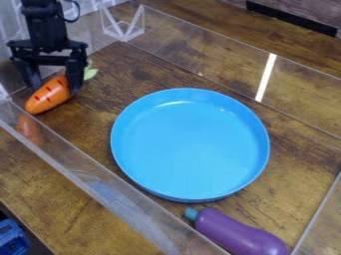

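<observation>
My black gripper is at the upper left, open, its fingers reaching down around an orange toy carrot. The carrot lies tilted on the wooden floor against the clear left wall, its pale green top showing at the right finger.
A large blue plate fills the middle. A purple toy eggplant lies at the bottom right. Clear walls border the area. The wood between carrot and plate, and toward the back, is clear.
</observation>
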